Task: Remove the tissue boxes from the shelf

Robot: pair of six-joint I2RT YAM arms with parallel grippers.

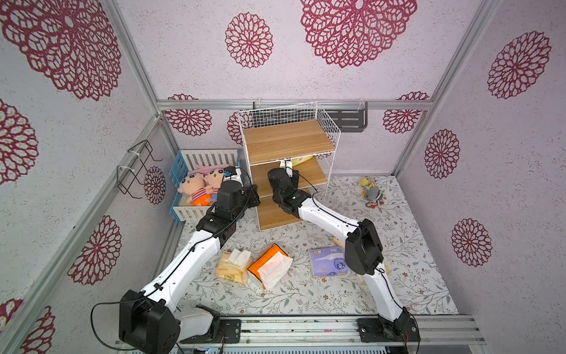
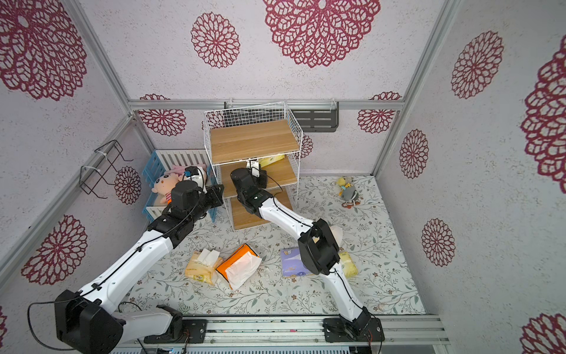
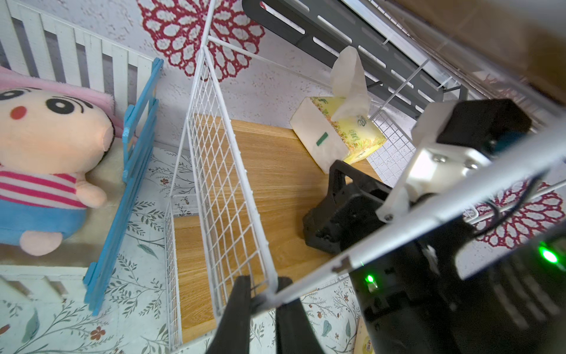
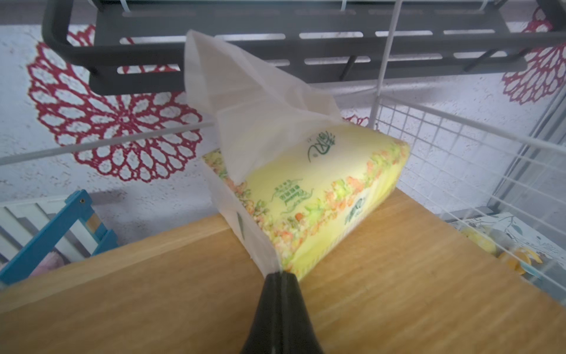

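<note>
The yellow tissue box (image 4: 324,194), a white tissue sticking up from it, sits turned at an angle on the middle board of the shelf (image 1: 289,140). Its near corner is right at the tips of my right gripper, which is shut with nothing between its fingers; I cannot tell whether they touch. From the left wrist view, the box (image 3: 348,126) stands beyond the right arm's black gripper body. My left gripper is shut on the white wire frame at the shelf's front left corner. Both boards' open areas look otherwise bare.
Several tissue packs lie on the floor in front, among them an orange one (image 1: 268,262) and a purple one (image 1: 327,261). A crib with plush dolls (image 1: 194,185) stands left of the shelf. A toy duck (image 1: 371,191) is at the right.
</note>
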